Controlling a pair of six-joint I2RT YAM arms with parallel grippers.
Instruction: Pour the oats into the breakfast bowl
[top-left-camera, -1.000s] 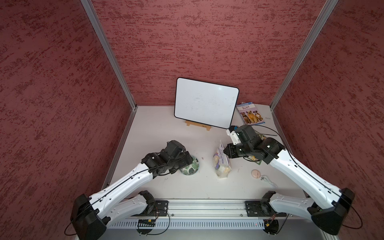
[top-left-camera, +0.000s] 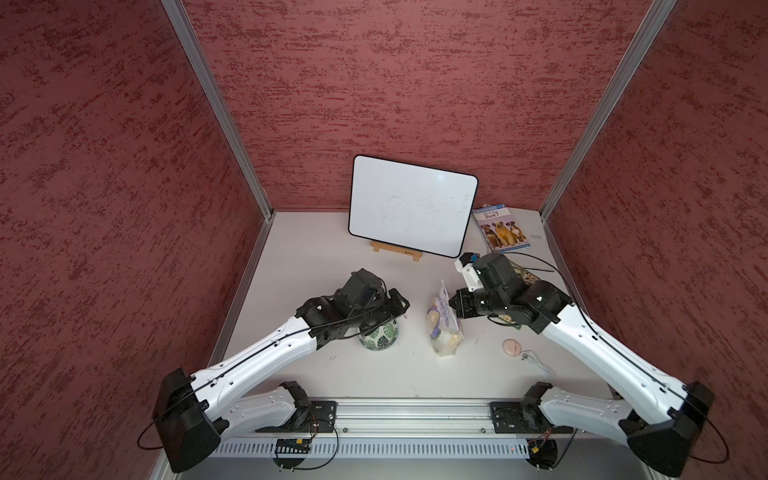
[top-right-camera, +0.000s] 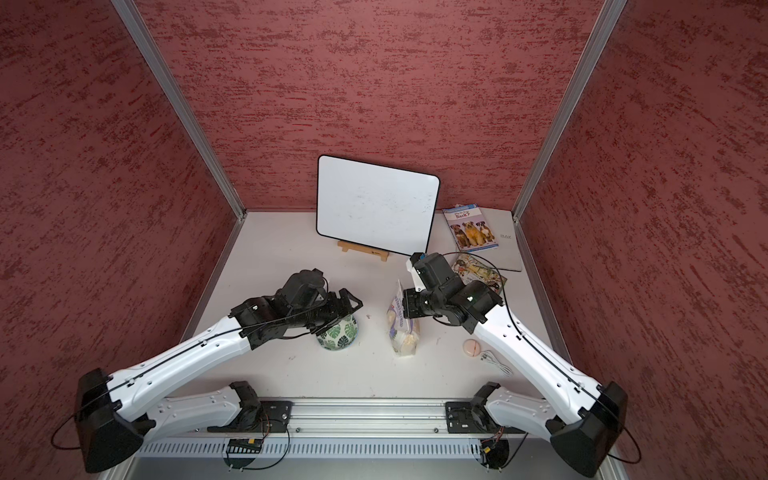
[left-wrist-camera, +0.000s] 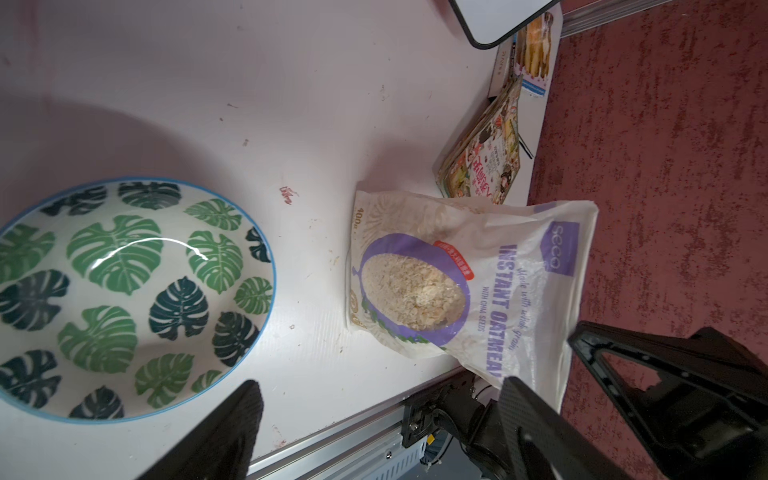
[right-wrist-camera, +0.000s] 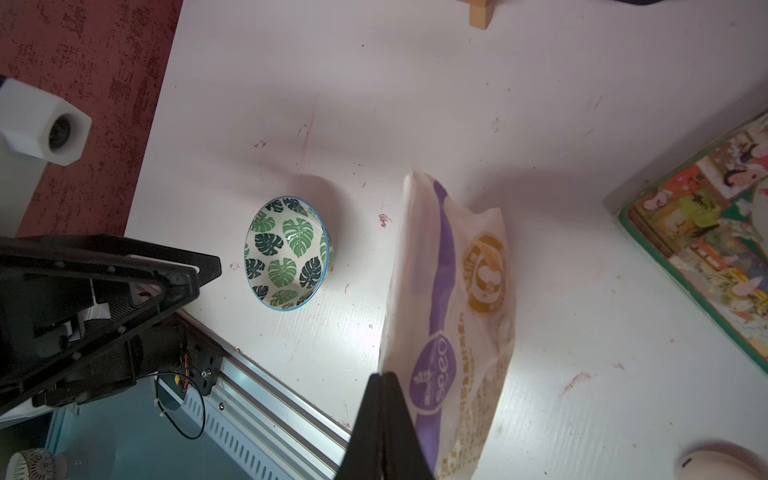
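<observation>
A white and purple oats bag (left-wrist-camera: 512, 296) stands upright on the table, its front facing the left wrist camera. My right gripper is shut at the top edge of the bag, whose thin film appears pinched at its fingertips. To the left of the bag sits the breakfast bowl, white with green leaves and a blue rim; the left wrist view shows its inside empty. My left gripper (top-left-camera: 400, 304) is above and beside the bowl, partly covering it in the top views. Its fingers (left-wrist-camera: 216, 436) are wide apart, with nothing between them.
A whiteboard (top-left-camera: 412, 204) on a wooden stand is at the back. Books (top-left-camera: 500, 228) lie at the back right, with another colourful book (right-wrist-camera: 720, 232) nearer. A round pink object (top-left-camera: 511, 347) with a cord is at the right front. Bare table separates bowl and bag.
My left gripper has moved up and right, its fingers now seen spread, toward the bag. The right arm has barely shifted. Bag and bowl stay where they were.
</observation>
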